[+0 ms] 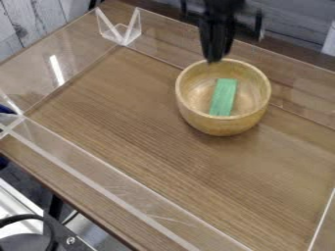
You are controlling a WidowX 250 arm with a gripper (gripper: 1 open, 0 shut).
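A round tan bowl [197, 108] sits right of centre on the wooden table, with a green rectangular block [225, 96] lying inside it. My gripper [216, 44] is a dark, blurred shape at the top edge, above and apart from the bowl; its fingers are too blurred to show whether they are open or shut, and I see nothing held.
A clear plastic piece [119, 29] stands at the upper left. Dark cables [39, 235] lie at the bottom left corner. The table [118, 147] is free left of and in front of the bowl.
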